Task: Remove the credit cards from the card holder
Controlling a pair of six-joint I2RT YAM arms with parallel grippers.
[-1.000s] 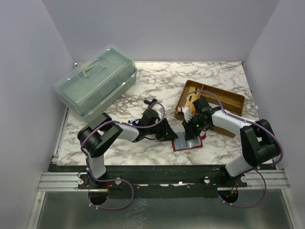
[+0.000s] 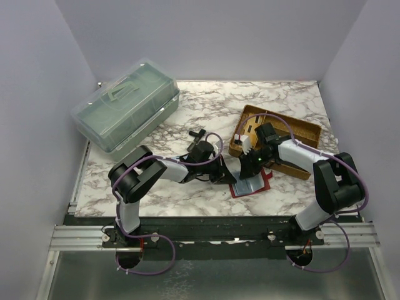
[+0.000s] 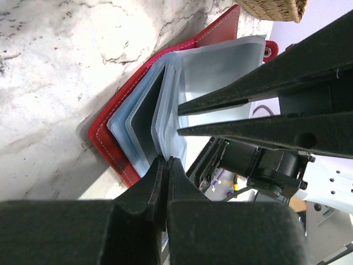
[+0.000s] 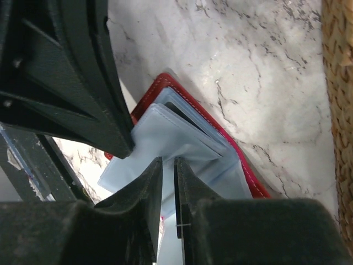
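The red card holder (image 2: pixel 263 184) lies open on the marble near the front, its pale plastic sleeves (image 3: pixel 214 63) fanned out. My left gripper (image 2: pixel 232 178) is shut at the holder's left part, its tips (image 3: pixel 169 164) at the edge of the sleeves. My right gripper (image 2: pixel 249 170) is shut on the sleeves, which crease at its fingertips; its other fingers show large in the left wrist view. I cannot make out separate cards in the sleeves.
A woven basket (image 2: pixel 302 130) with compartments stands behind the holder. A clear lidded box (image 2: pixel 125 106) sits at the back left, and small dark objects (image 2: pixel 195 135) lie in the middle.
My left gripper has shifted slightly right over the last second and my right gripper slightly left and up, and the card holder has moved a little rightward.
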